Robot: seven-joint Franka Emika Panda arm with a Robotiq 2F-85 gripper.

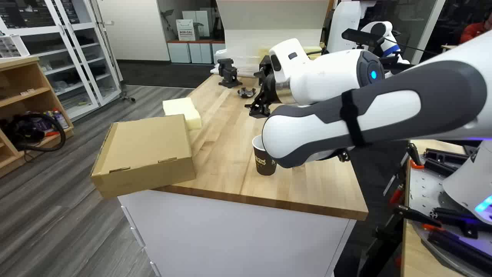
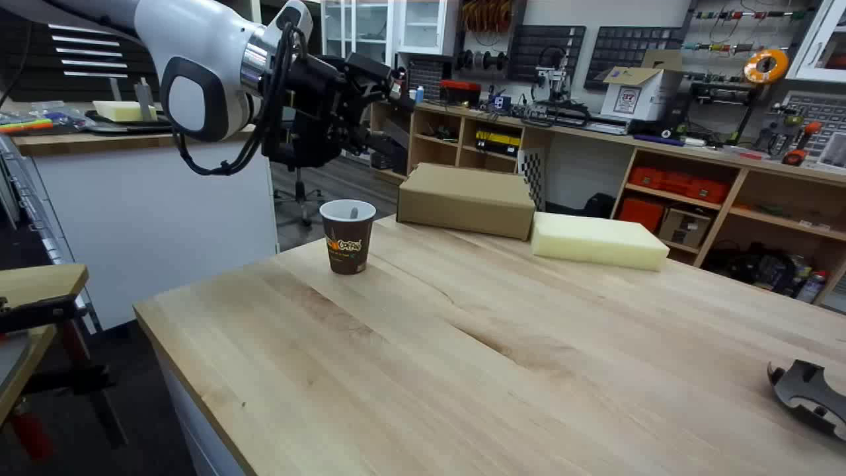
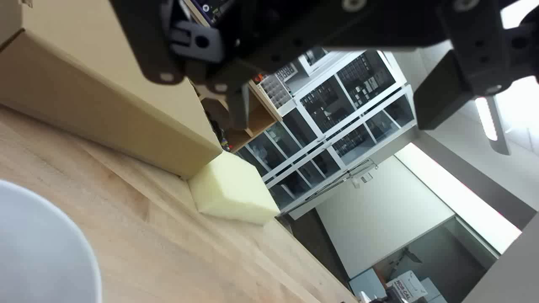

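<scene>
A dark brown paper coffee cup stands upright on the wooden table, with something small and grey showing inside its rim. In exterior view 1 the same cup is partly covered by the arm. My gripper is up in the air beyond the cup, higher than its rim and apart from it. The wrist view shows my gripper with its fingers spread wide and nothing between them. Only the cup's pale rim and inside appear there, at the lower left.
A closed cardboard box sits at the table's edge, overhanging it in exterior view 1. Beside it lies a pale yellow foam block. A dark curved part rests at the right. Bare tabletop spreads between them.
</scene>
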